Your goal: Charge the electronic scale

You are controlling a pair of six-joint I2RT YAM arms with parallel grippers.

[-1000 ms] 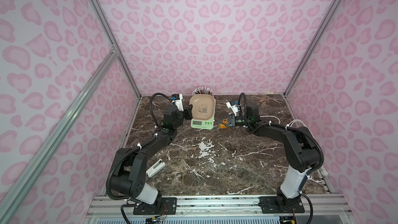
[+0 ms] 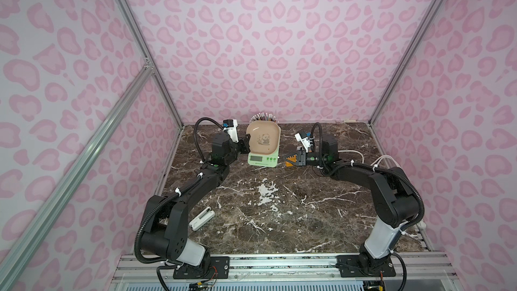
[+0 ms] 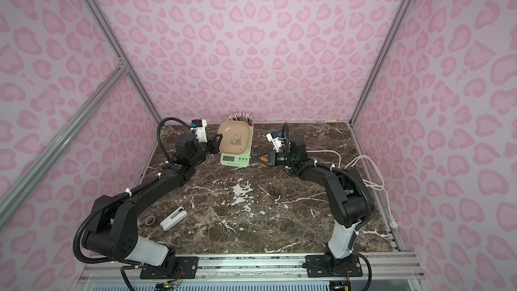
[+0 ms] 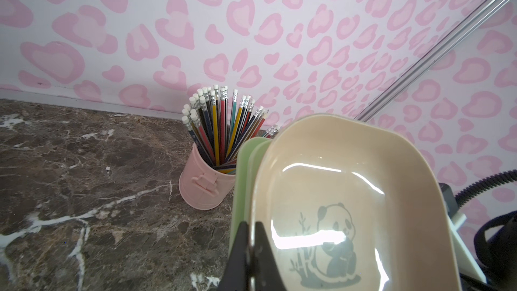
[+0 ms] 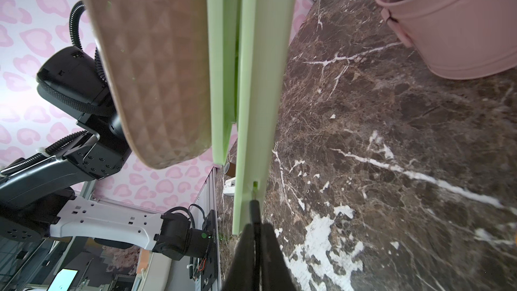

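The electronic scale [image 2: 262,159] is pale green and carries a beige tray [image 2: 264,138] with a panda print. At the tray's left side, my left gripper is shut on its thin rim. From the right, my right gripper points at the green side wall [image 5: 253,129], where a small slot [image 5: 255,184] shows just ahead of a thin dark tip. Those right fingers are closed together. Whether that tip is a plug or only fingertip, and whether it touches the slot, I cannot tell.
A pink cup of pencils [image 4: 204,183] stands behind the scale by the wall. An orange object [image 2: 290,159] lies under the right gripper. White cables [image 3: 371,169] run along the right side. A white stapler-like item [image 2: 202,218] lies front left; the front middle is clear.
The scale and left gripper have shifted slightly up in the top left view over the last second. My right gripper has made only a very small move.
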